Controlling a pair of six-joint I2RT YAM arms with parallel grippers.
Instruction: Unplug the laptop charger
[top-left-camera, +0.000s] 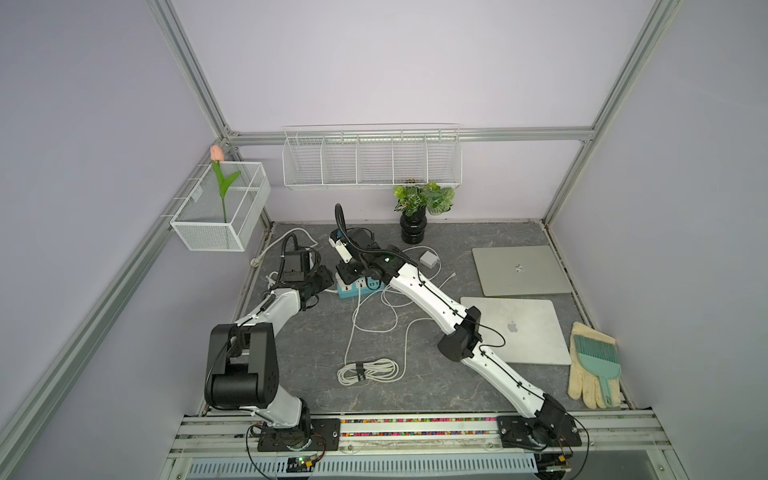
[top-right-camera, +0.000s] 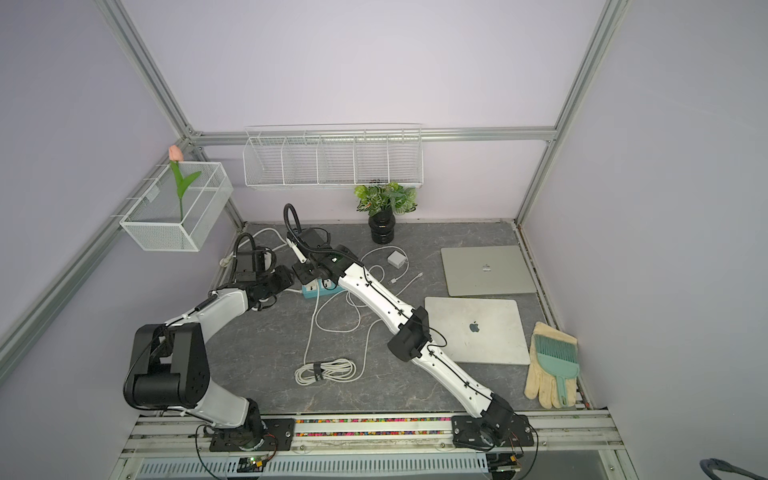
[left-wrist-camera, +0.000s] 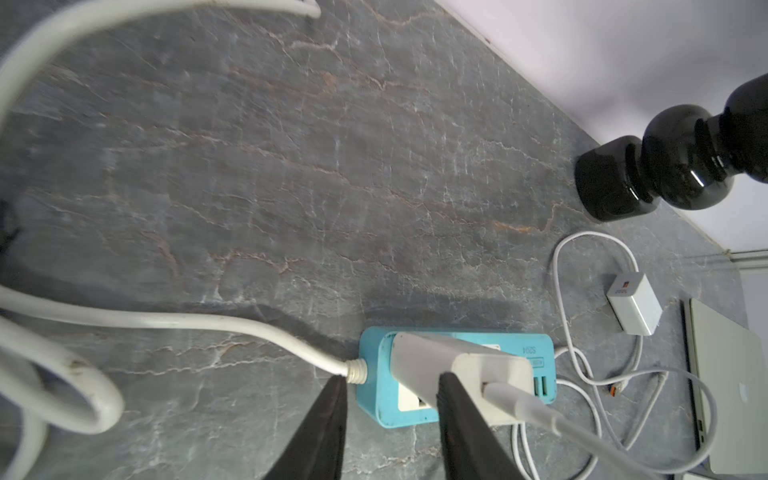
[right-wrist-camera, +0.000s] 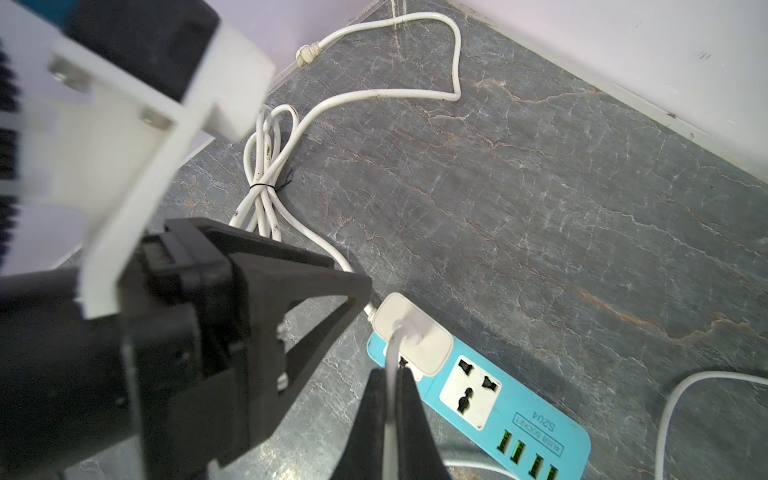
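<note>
A white charger plug (right-wrist-camera: 413, 334) sits at the left end of the turquoise power strip (right-wrist-camera: 505, 392), its white cable (right-wrist-camera: 391, 400) leaving its top. In the left wrist view the same white plug (left-wrist-camera: 460, 372) looks seated on the turquoise strip (left-wrist-camera: 524, 344). My left gripper is partly open at the near side of the strip, and nothing shows between its fingers. Over the strip, my right gripper is shut; the cable runs along the line where its fingers meet. Whether they pinch it cannot be seen.
My left gripper's dark body (right-wrist-camera: 272, 320) is close to the right one. A white adapter cube (top-left-camera: 429, 259), black vase (top-left-camera: 413, 227), two laptops (top-left-camera: 521, 269) and a coiled cable (top-left-camera: 368, 371) lie around. The front left table has a coiled white cable on it.
</note>
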